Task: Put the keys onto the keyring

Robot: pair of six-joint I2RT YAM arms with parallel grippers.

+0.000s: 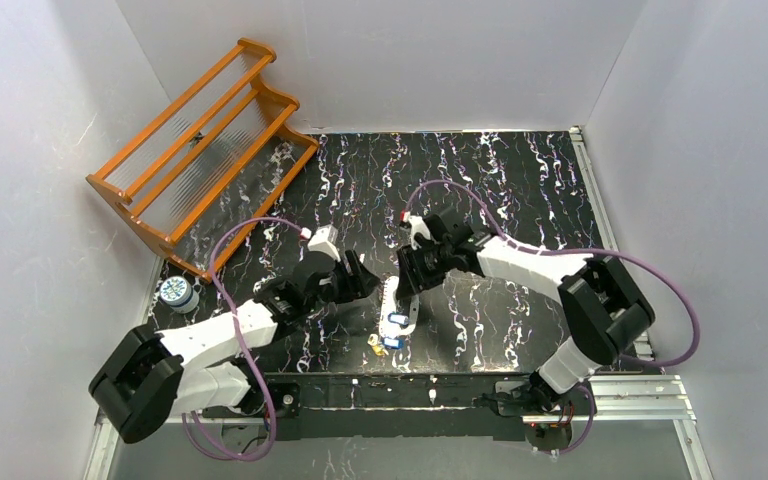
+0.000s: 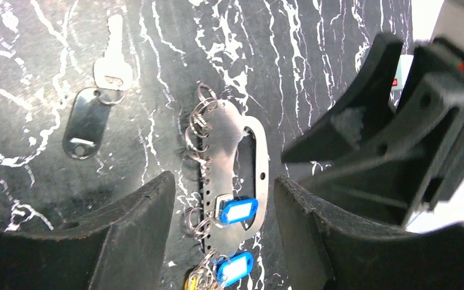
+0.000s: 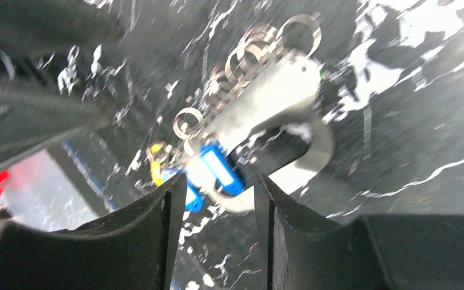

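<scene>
A flat metal key holder (image 2: pixel 217 151) lies on the dark marbled table, with several small rings along one edge. One blue tag (image 2: pixel 240 211) rests on it, and another blue tag (image 2: pixel 235 269) lies at its near end. A loose silver key (image 2: pixel 113 69), ringed to a black tag (image 2: pixel 87 124), is apart from the holder in the left wrist view. My left gripper (image 1: pixel 364 274) is open, just left of the holder, holding nothing. Over the holder's right side is my right gripper, its fingers apart and nothing gripped between them.
A yellow tag (image 1: pixel 375 343) lies near the holder's front end. A wooden rack (image 1: pixel 210 150) stands at the back left, and a round white-topped container (image 1: pixel 176 292) at the left. The back and right of the table are otherwise clear.
</scene>
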